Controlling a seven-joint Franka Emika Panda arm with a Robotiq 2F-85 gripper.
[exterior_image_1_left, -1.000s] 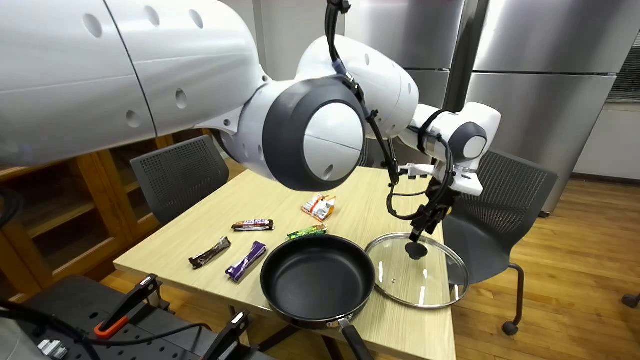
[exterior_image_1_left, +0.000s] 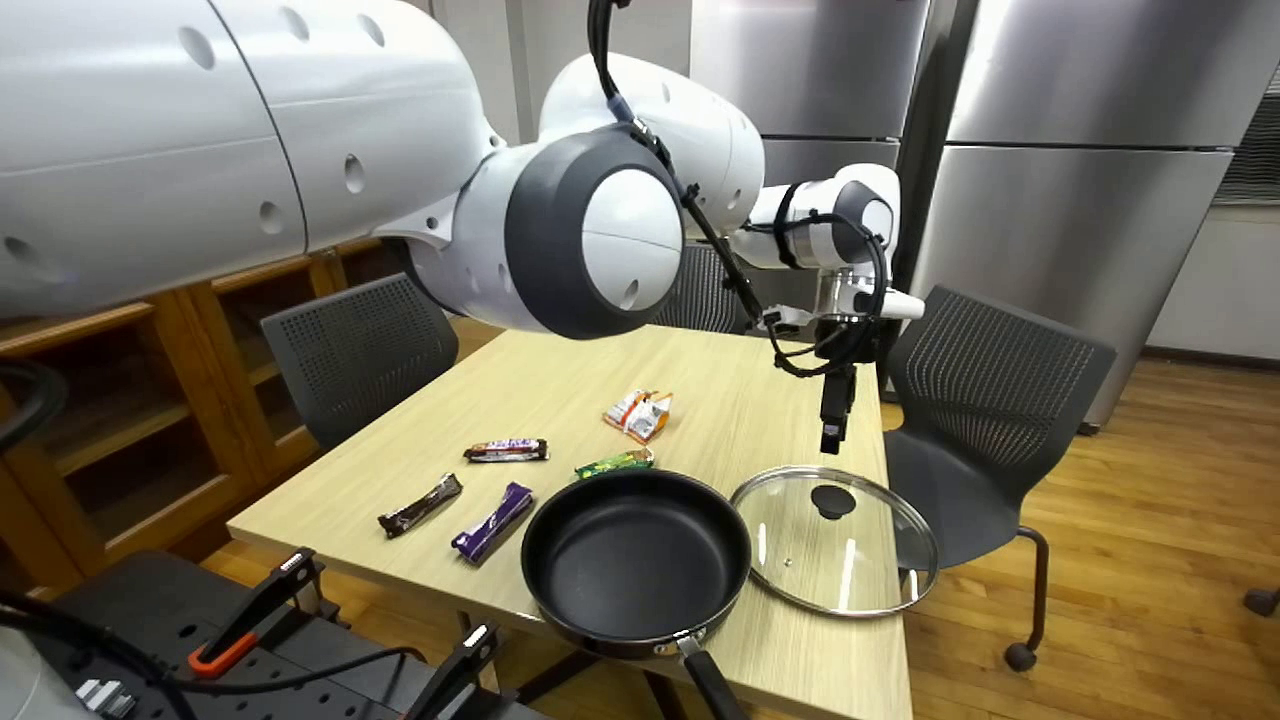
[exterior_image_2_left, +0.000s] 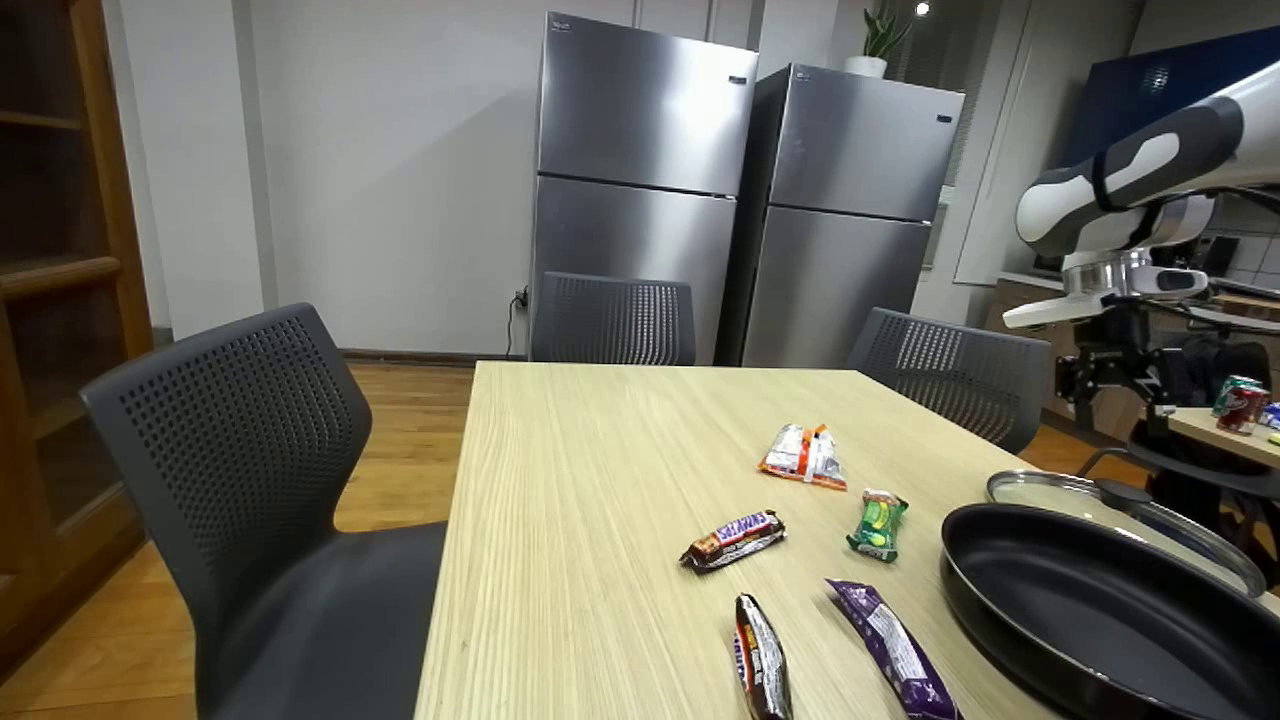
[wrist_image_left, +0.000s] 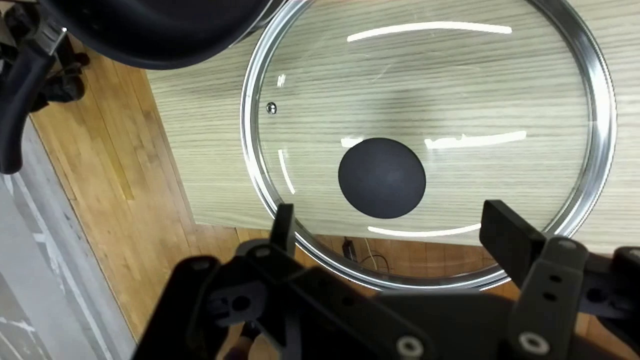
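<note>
A round glass lid (exterior_image_1_left: 786, 562) with a steel rim and a black knob (wrist_image_left: 382, 178) lies on the table, its right side jutting past the edge. Just left of it stands a black frying pan (exterior_image_1_left: 636, 546), empty inside, its handle pointing off the near edge. Above the lid hangs my gripper, open, fingers wide apart. In the wrist view the knob appears ahead of the gap between the fingers, touching neither. From the second exterior view, the gripper (exterior_image_2_left: 1118, 414) is clear of the lid.
Several wrapped snacks lie left of and behind the pan, among them a purple bar (exterior_image_1_left: 493, 523), a green packet (exterior_image_1_left: 614, 463) and a white-orange bag (exterior_image_1_left: 641, 415). A chair (exterior_image_1_left: 990, 396) stands close by the lid's overhanging side. The table's far part is bare.
My gripper has risen away from the lid's knob and swung from a tilt to pointing nearly straight down. Lid, pan and snacks lie where they were.
</note>
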